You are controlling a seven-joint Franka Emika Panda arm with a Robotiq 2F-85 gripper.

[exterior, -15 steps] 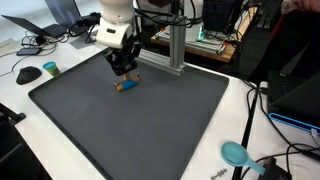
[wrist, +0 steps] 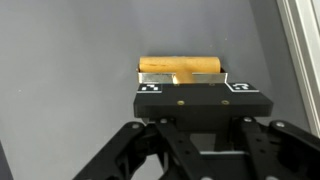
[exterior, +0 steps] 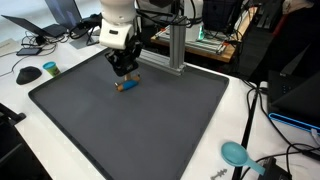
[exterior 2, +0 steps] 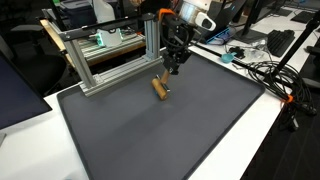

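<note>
A small wooden mallet-like piece with a round wooden head (wrist: 180, 64) sits low over the grey board. The head appears as an orange-brown cylinder (exterior 2: 159, 89) in exterior view 2. Exterior view 1 shows a blue patch on the middle of its curved side. My gripper is shut on a short wooden stem that joins the head, with a metal finger (wrist: 157, 78) on each side of it. Whether the head touches the board cannot be told.
A dark grey board (exterior: 120, 125) is clear around the piece. A metal frame rail (exterior 2: 112, 75) runs beside the arm. Off the board stand a green cup (exterior: 51, 69) and a turquoise round object (exterior: 236, 155).
</note>
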